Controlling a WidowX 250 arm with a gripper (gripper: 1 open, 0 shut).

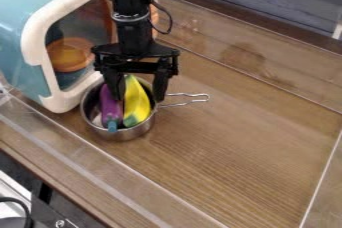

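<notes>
A steel pot [146, 126] with a wire handle to the right sits on the wooden counter. In it lie a yellow banana-shaped item [135, 100] and a purple item [110, 105] with teal ends below. My black gripper [138, 78] hangs low over the pot, its fingers spread open around the upper part of these items; whether they touch is hard to tell.
A teal microwave-like appliance [27, 32] with a white-framed door and an orange bowl [68, 54] inside stands left, close to the pot. The counter [254, 142] is clear to the right. A wall runs along the back.
</notes>
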